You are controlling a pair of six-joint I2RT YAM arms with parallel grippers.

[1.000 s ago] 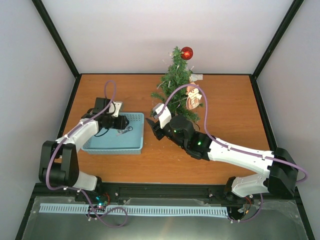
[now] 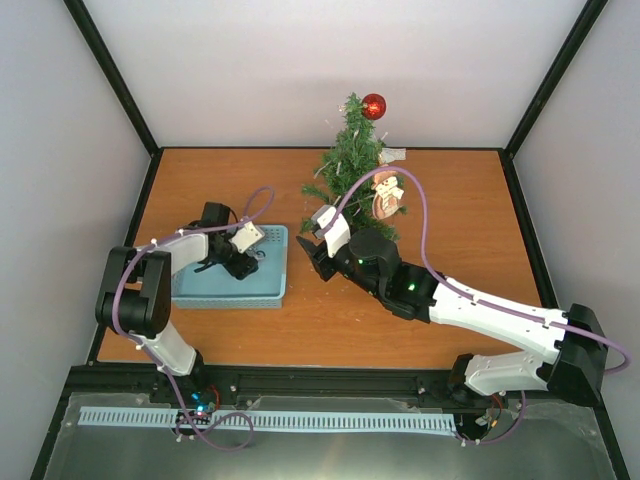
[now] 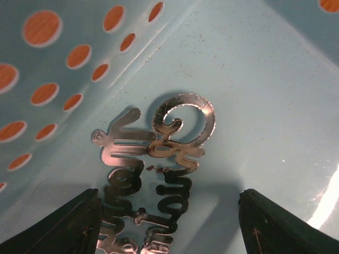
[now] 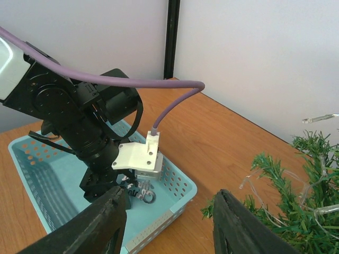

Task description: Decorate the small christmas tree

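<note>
On the floor of the blue basket [image 2: 230, 301] lies a shiny metallic lettered ornament [image 3: 177, 148] with a curled hook at its end. My left gripper is open over it, the fingers on either side and apart from it. The small Christmas tree [image 2: 352, 160] stands at the back middle, bearing a red ball [image 2: 374, 107] near its top and a Santa-like ornament [image 2: 387, 195] on its right side. My right gripper is open and empty, just left of the lower branches, facing the basket.
The basket's perforated wall [image 3: 79, 55] rises close beside the ornament. Purple cables [image 2: 424, 230] loop above both arms. Bare wooden table [image 2: 470, 220] lies to the tree's right and in front of the basket.
The left arm has reached forward and to the right, lowering its gripper into the basket over the ornament. My right arm has shifted only slightly to the right; the tree looks the same.
</note>
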